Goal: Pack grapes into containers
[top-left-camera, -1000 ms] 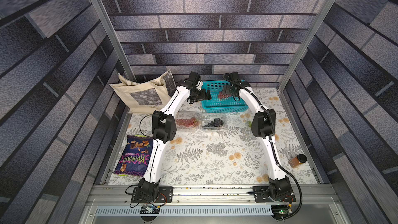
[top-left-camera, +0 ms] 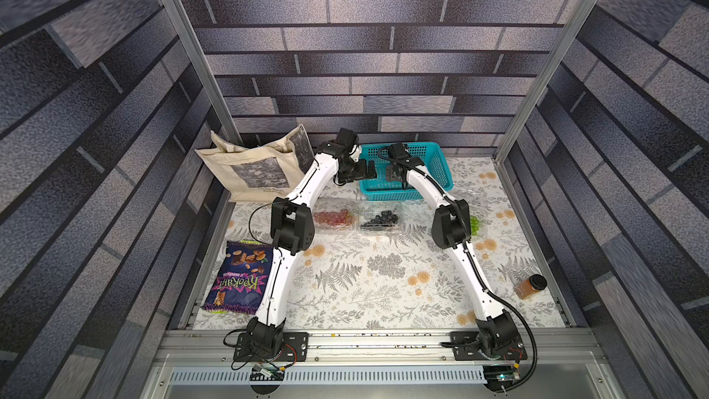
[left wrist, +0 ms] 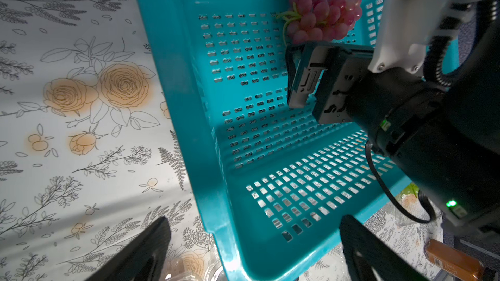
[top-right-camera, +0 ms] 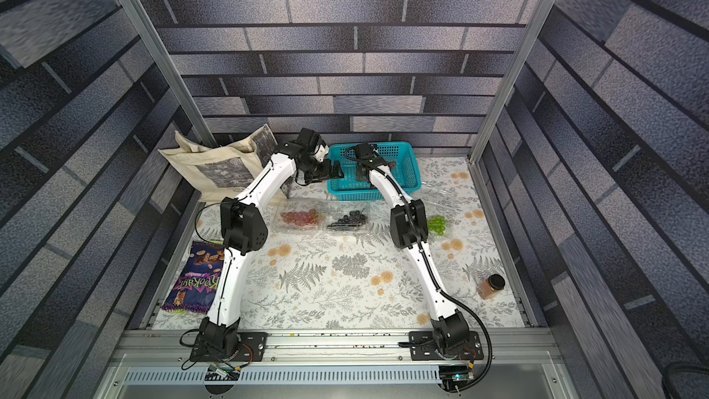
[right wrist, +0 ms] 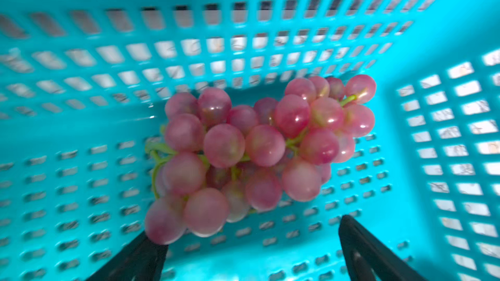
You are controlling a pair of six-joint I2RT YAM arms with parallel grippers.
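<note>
Pink grapes (right wrist: 260,145) lie on the floor of the turquoise basket (top-left-camera: 443,170), in the middle of the right wrist view. My right gripper is over the basket, open, its fingers apart below the bunch in that view and empty. At the basket's left side my left gripper (top-left-camera: 369,170) stands open with nothing between its fingers. In front of the basket, red grapes (top-left-camera: 333,218) and dark grapes (top-left-camera: 381,220) sit in clear containers. Green grapes (top-right-camera: 437,224) are on the right, beyond my right arm, in what looks like clear plastic.
A cloth bag (top-left-camera: 258,170) stands at the back left, close to my left arm. A dark snack packet (top-left-camera: 240,277) lies at the front left and a lidded jar (top-left-camera: 530,286) at the right. Between the arms the front of the table is clear.
My right gripper has shifted left over the basket. It now hides the basket grapes in the top left view. The left arm has stayed still.
</note>
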